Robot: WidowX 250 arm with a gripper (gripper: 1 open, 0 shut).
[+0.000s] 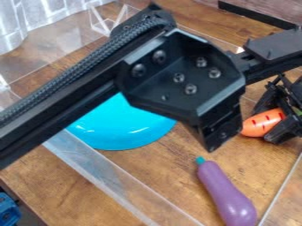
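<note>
The black arm crosses the view from the left edge to the upper right, covering much of the middle. At the right edge the dark gripper [278, 113] is down at an orange toy carrot [259, 124]; whether its fingers are open or shut on it I cannot tell. A purple toy eggplant [228, 193] with a teal tip lies on the wooden surface below. A blue round plate [118, 131] lies on the left, partly hidden under the arm.
Clear plastic walls [94, 177] border the wooden surface [160, 181]. A white object [24, 22] stands at the upper left, and a blue item [7, 212] is at the lower left edge.
</note>
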